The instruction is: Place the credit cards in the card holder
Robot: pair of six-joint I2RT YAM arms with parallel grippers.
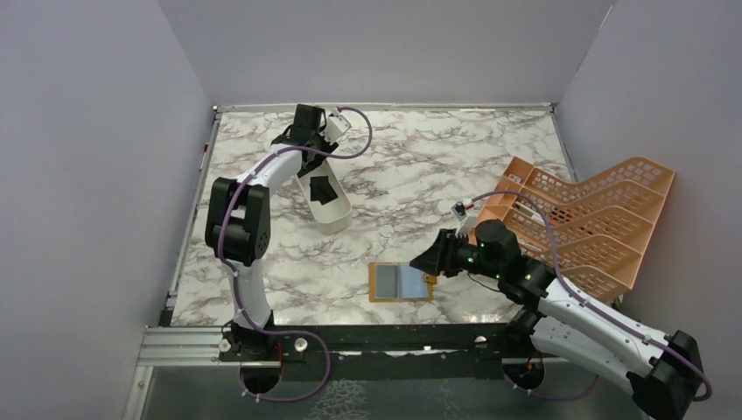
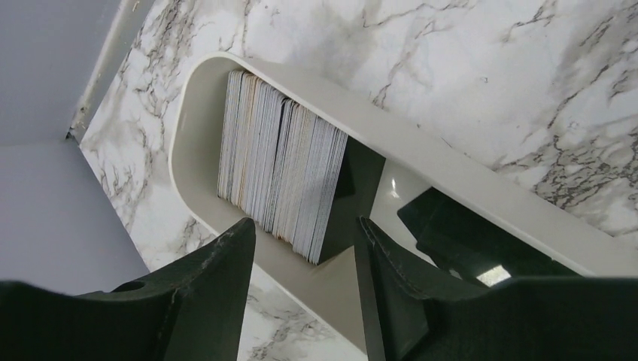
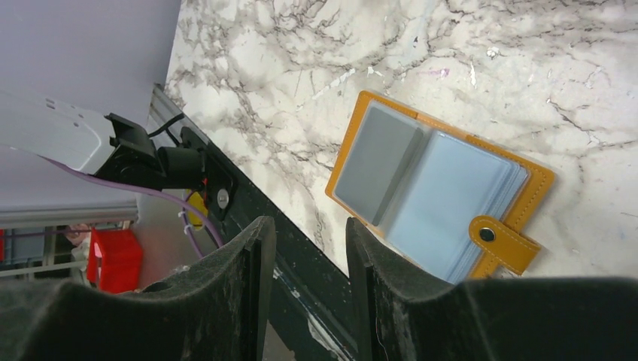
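A white oblong box (image 1: 330,219) holds a tight row of cards (image 2: 278,165) at its far end, with dark cards (image 2: 451,233) lying toward the other end. My left gripper hangs open over this row, nothing between its fingers. The card holder (image 3: 451,203), tan with grey and clear sleeves and a snap tab, lies open near the front edge. My right gripper is open and empty above its back right corner.
An orange slotted organiser (image 1: 612,227) takes up the right of the table. Walls border the sides and back. The middle and back right of the marble top are clear.
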